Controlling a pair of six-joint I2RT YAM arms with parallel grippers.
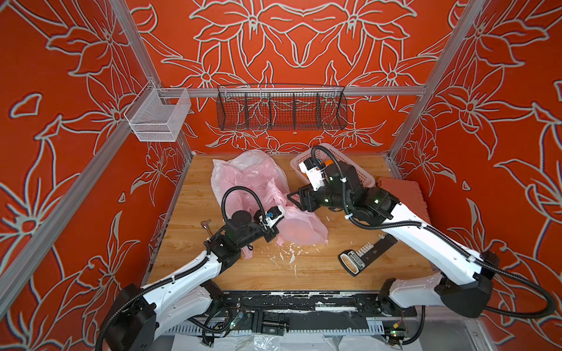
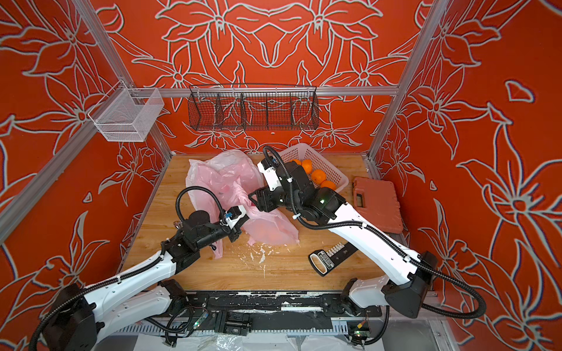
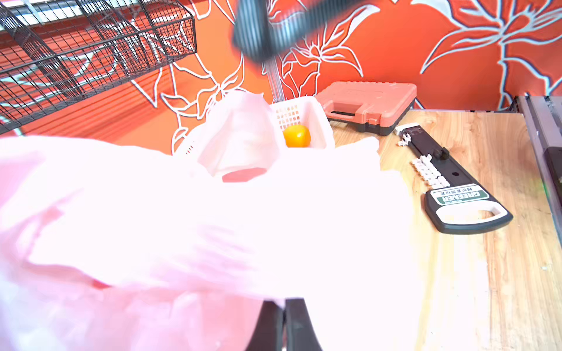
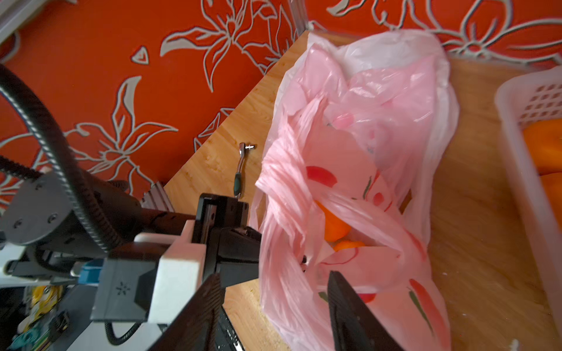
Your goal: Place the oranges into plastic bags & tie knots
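Pink plastic bags lie crumpled in the middle-left of the table, with oranges showing inside and a twisted neck. My left gripper is shut low against the bag; whether film is caught between its fingers is unclear, as the bag is washed out there. My right gripper hangs above the bag, to the right of the left one, part open with nothing seen between its fingers. More oranges sit in a pink basket at the back right.
A red case lies at the right, a black-handled tool at front right, a ratchet at left. Wire baskets hang above on the back and left. Scraps litter the front middle of the table.
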